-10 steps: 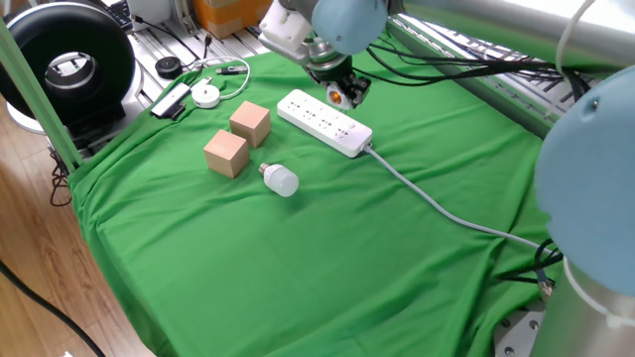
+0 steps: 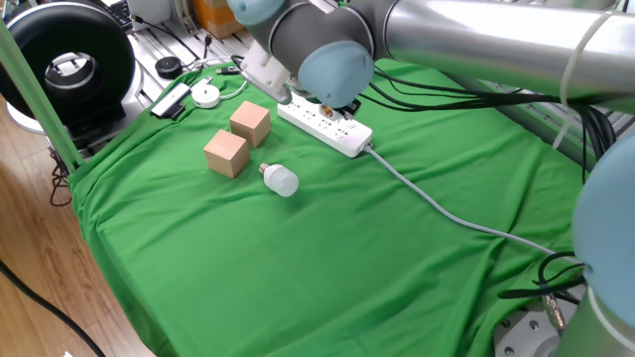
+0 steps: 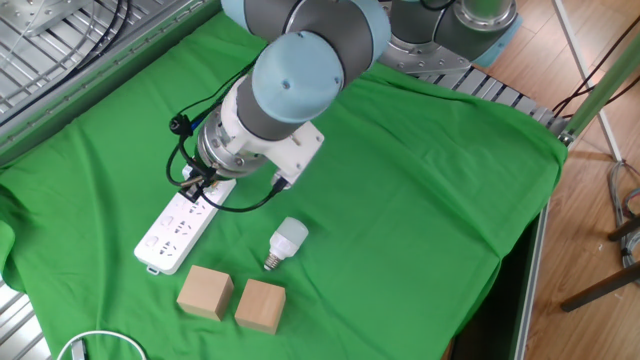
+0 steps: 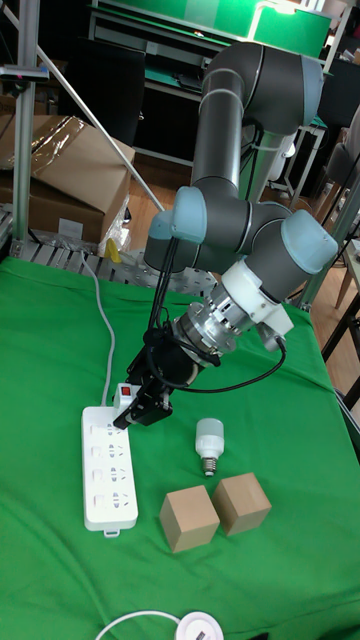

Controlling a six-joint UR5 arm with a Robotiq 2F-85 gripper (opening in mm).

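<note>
A small white block with a red switch [image 4: 125, 396], like a plug adapter, sits in my gripper [image 4: 133, 404], whose black fingers are shut on it. The gripper tilts down over the far end of the white power strip [image 4: 107, 485] in exterior view 3; whether the block touches the strip is unclear. From exterior view 1, only an orange spot of the block [image 2: 327, 111] shows, above the strip [image 2: 316, 124]. In exterior view 2 the wrist and cables cover one end of the strip [image 3: 172, 235] and hide most of the fingers.
A white light bulb [image 2: 282, 180] lies on the green cloth near two wooden cubes [image 2: 227, 154] [image 2: 251, 124]. The strip's grey cable [image 2: 446, 213] runs toward the arm's base. A round white device [image 2: 205, 94] lies at the table's edge. Much of the cloth is clear.
My gripper has moved down and leftward in exterior view 1, carrying the block from beyond the power strip to over it. The bulb, cubes and strip have stayed put.
</note>
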